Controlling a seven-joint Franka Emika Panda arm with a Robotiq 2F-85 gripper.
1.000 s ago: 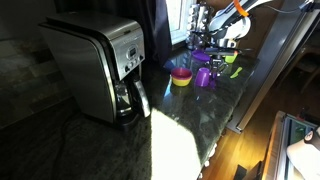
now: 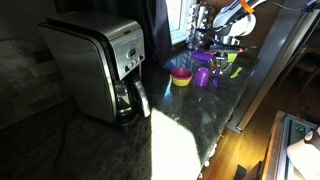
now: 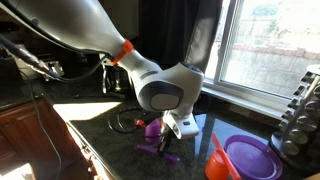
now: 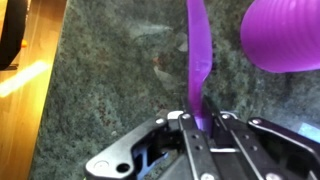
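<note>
A long purple utensil (image 4: 199, 60) runs upward in the wrist view, its near end between the fingers of my gripper. Whether the fingers press on it cannot be told. To its right stands a purple cup (image 4: 283, 35), apart from the utensil. Exterior view 2 has the purple cup (image 3: 153, 128) and the purple utensil (image 3: 158, 153) low under the arm, close to the dark counter. In exterior view 1 the purple cup (image 2: 202, 77) is at the far part of the counter, with the gripper just behind it and its fingers too small to make out.
Stacked red and yellow bowls (image 2: 181, 77) sit beside the cup. A purple plate (image 3: 252, 158), an orange-red container (image 3: 219, 164) and a spice rack (image 3: 299, 117) are near the window. The coffee maker (image 2: 103, 65) stands well away. The counter's edge drops off at the wrist view's left.
The arm has shifted slightly to the right in exterior view 1. The cup and bowls look unmoved.
</note>
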